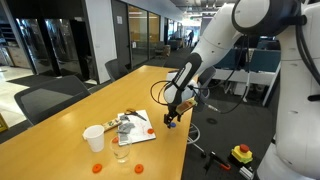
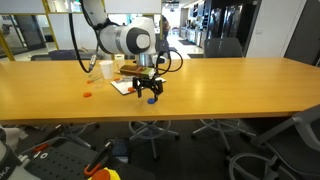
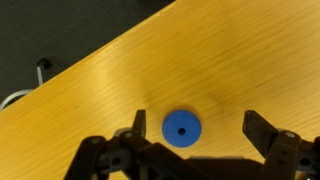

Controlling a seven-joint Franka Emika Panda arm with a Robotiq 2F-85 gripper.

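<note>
Between the parted fingers of my open gripper shows a small round blue disc point(image 3: 181, 128), flat on the wooden table point(image 3: 100, 90). It appears below the fingertips, with nothing held. In exterior view 2 the blue disc point(image 2: 152, 101) lies close to the table's front edge, and my gripper point(image 2: 146, 93) hangs just above and beside it. From exterior view 1 the gripper point(image 1: 177, 118) partly covers the disc point(image 1: 172, 125).
Several orange-red discs point(image 1: 139, 169), lie about the table. A white cup point(image 1: 94, 138), a clear glass point(image 1: 122, 153) and a white sheet point(image 1: 135, 128) with items on it stand farther along. Much of the table is bare.
</note>
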